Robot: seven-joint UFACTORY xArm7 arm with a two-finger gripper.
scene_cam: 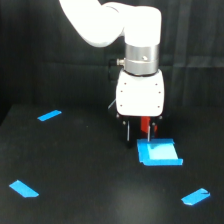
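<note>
The white arm comes down from the top left, and its dark gripper (138, 133) hangs just behind the pale square with a blue border (158, 150). A small red object (146, 123) shows directly beneath the white gripper housing (140, 94), close to the fingers, partly covered by them. Whether the fingers are touching it or stand in front of it is too small and dark to make out.
Blue tape strips mark the black table (90, 165): one at the back left (50, 115), one at the front left (24, 189), one at the front right (196, 197). The left and middle of the table are clear.
</note>
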